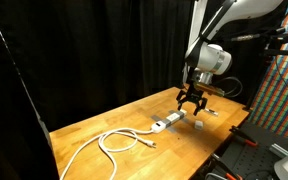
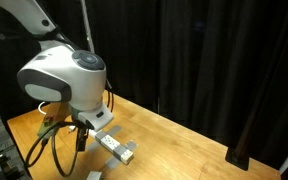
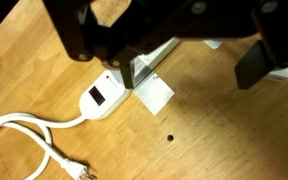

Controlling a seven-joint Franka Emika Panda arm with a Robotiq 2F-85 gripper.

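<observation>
A white power strip (image 1: 168,121) lies on the wooden table, its cord (image 1: 110,134) looping away to a plug at the left in exterior view 1. In the wrist view, the strip's end with a dark switch (image 3: 96,96) shows below the left finger, and the finger hides part of its body. My gripper is open above the table, its fingers wide apart with nothing between them. From exterior view 2, the gripper (image 2: 66,145) stands to the left of the strip (image 2: 116,149).
A small pale block (image 1: 198,125) sits on the table near the gripper. Light square patches (image 3: 154,94) lie beside the strip. Black curtains (image 1: 104,60) hang behind the table, and its right part in exterior view 2 is largely clear.
</observation>
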